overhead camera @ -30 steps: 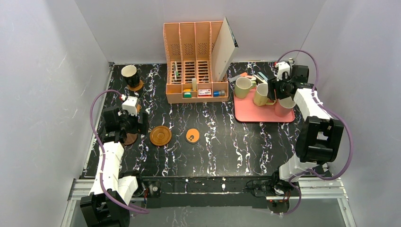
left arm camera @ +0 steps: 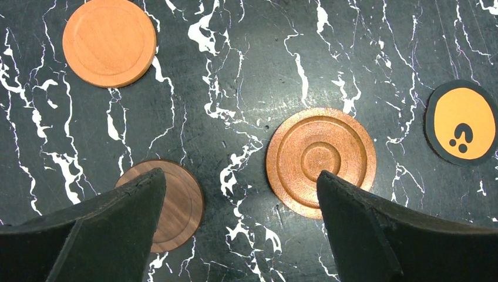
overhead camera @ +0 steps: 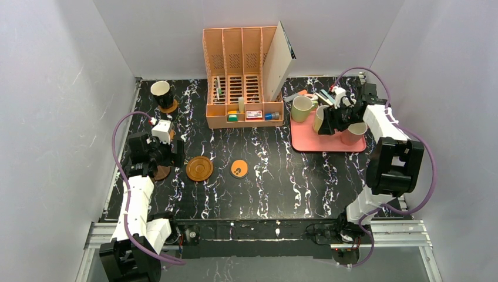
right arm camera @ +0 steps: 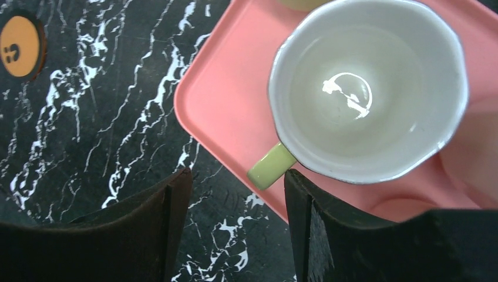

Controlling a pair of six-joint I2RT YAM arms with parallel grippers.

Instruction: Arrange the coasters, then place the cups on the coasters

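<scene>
On the pink tray (overhead camera: pixel 311 143) at the right stands a pale yellow-green cup (overhead camera: pixel 319 119), partly covered by my right gripper (overhead camera: pixel 326 129). In the right wrist view its white inside faces up, and the handle (right arm camera: pixel 272 166) reaches between my fingertips, closer to the right-hand one. A gap shows on the other side of the handle, so the fingers stand part open. My left gripper is open and empty above the table. Below it lie a grooved brown coaster (left arm camera: pixel 321 155), a dark wood coaster (left arm camera: pixel 179 205), a light wood coaster (left arm camera: pixel 110 41) and an orange paw coaster (left arm camera: pixel 463 122).
A green cup (overhead camera: pixel 302 107) and a pink cup (overhead camera: pixel 354 133) share the tray, one on each side. A black cup (overhead camera: pixel 160 90) sits at the far left on a coaster. An orange organizer (overhead camera: pixel 217 122) fills the back middle. The front centre of the table is clear.
My right gripper has moved left and toward the front, over the middle cup's handle, hiding more of that cup. The left arm and the other objects look unmoved.
</scene>
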